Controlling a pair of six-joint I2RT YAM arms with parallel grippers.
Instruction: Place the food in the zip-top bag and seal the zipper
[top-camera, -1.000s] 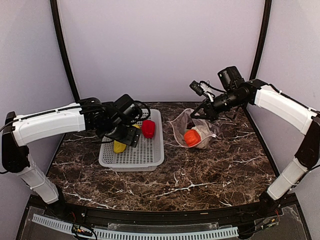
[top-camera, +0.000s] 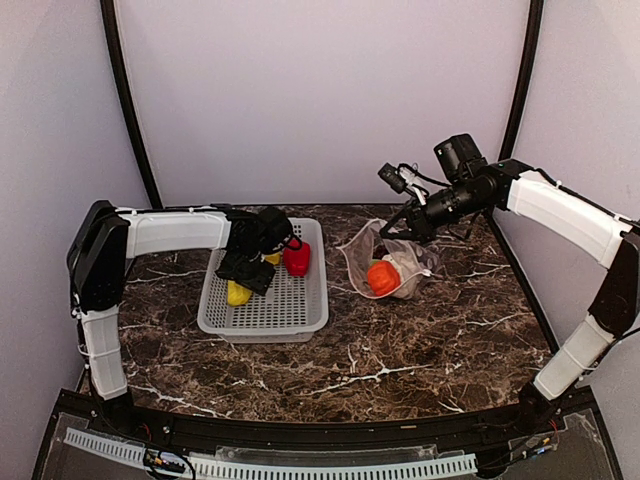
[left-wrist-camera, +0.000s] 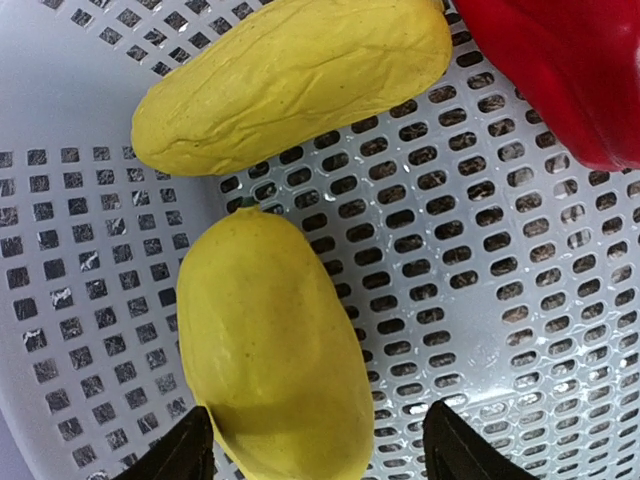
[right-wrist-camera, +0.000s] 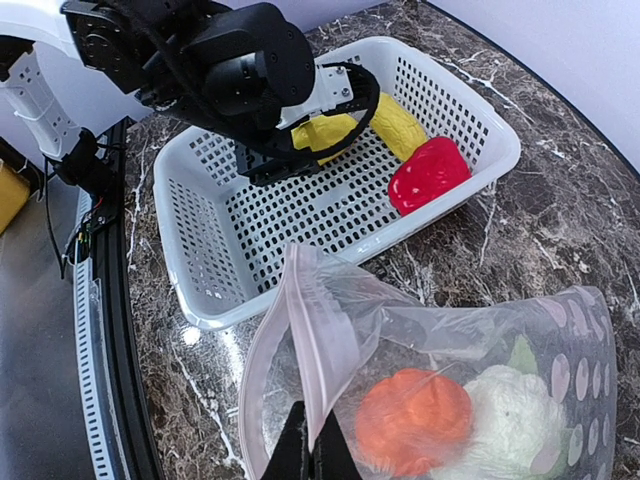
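Note:
A plump yellow vegetable (left-wrist-camera: 275, 350) lies in the white perforated basket (top-camera: 312, 300). My left gripper is open above it; its left finger (left-wrist-camera: 185, 450) overlaps the vegetable's left edge, while a gap shows before the right finger (left-wrist-camera: 455, 450). A longer yellow piece (left-wrist-camera: 290, 85) and a red pepper (left-wrist-camera: 570, 70) lie farther back in the basket. To the right stands the clear zip top bag (right-wrist-camera: 480, 335), mouth gaping toward the basket, with an orange-red food (right-wrist-camera: 415, 420) and a whitish one (right-wrist-camera: 510, 415) inside. My right gripper is shut on the bag's upper rim.
Bare marbled table (top-camera: 400, 360) lies in front of the bag and basket. A narrow strip of table separates the two. Pale walls (top-camera: 330, 100) close off the back and sides.
My left arm has swung in from the left and its gripper has come down into the basket over the yellow vegetable. The right arm and the bag have stayed almost still.

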